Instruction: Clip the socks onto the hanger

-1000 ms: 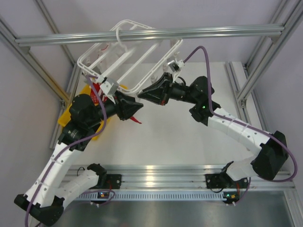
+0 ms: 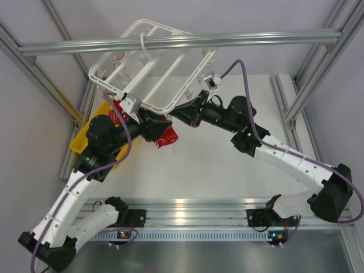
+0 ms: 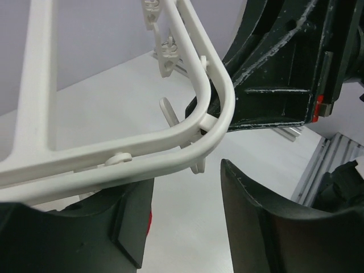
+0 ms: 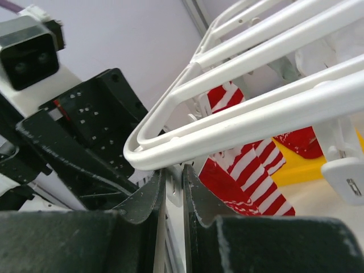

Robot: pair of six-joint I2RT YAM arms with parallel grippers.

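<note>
The white hanger [image 2: 165,108] is held up at the back, its near corner between my two arms. In the right wrist view, my right gripper is shut on a white clip [image 4: 173,194] under that corner. My left gripper is open just below the hanger rail, its fingers apart; a clip's end [image 3: 199,166] shows near the gap, with no cloth between them. A red-and-white striped sock [image 4: 250,179] hangs beyond the hanger corner; its top edge is hidden by the rail. From above, its red lower part [image 2: 166,136] shows beneath the left gripper.
A yellow basket [image 2: 79,142] stands at the left, behind the left arm. Another red piece [image 2: 116,112] shows near it. A metal bar [image 2: 239,38] crosses above the hanger. The white floor at centre right is clear.
The red sock under the left gripper was first mostly hidden, and now shows further right. The right arm has shifted slightly; the left gripper stays close to the hanger corner.
</note>
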